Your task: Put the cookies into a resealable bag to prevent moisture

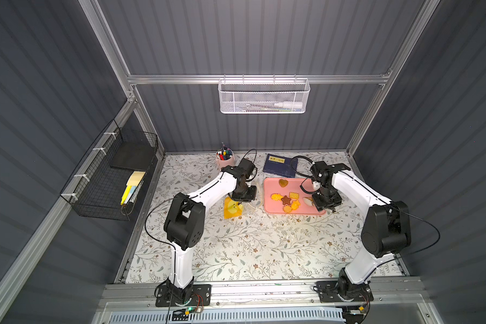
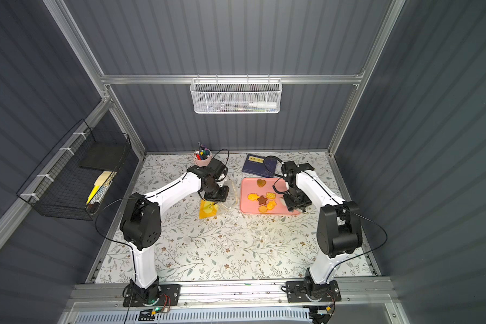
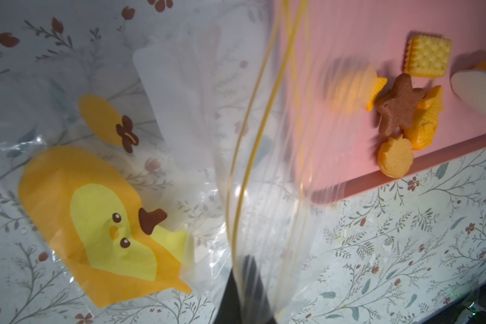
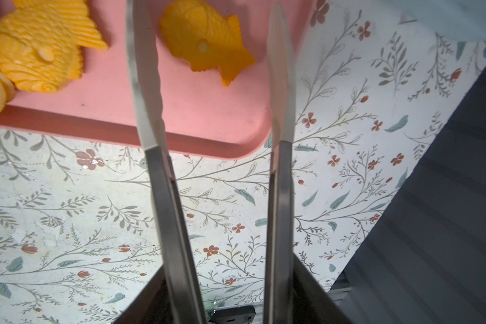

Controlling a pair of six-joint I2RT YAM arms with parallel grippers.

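A clear resealable bag with an orange duck print (image 3: pixel 102 226) lies left of the pink tray (image 1: pixel 270 208). My left gripper is shut at the bag's mouth, whose clear film with yellow seal lines rises over its tips in the left wrist view. On the tray are several cookies: a brown star (image 3: pixel 399 105), a square cracker (image 3: pixel 426 54), orange fish (image 4: pixel 43 48) and others. My right gripper stands part open over the tray's right end, with an orange fish cookie (image 4: pixel 191 32) beneath and between its fingertips.
A pen cup (image 1: pixel 225 159) and a dark blue folder (image 1: pixel 278 167) stand at the back. A wire basket (image 1: pixel 97 189) hangs on the left wall, a white one (image 1: pixel 262 97) on the back wall. The front of the table is clear.
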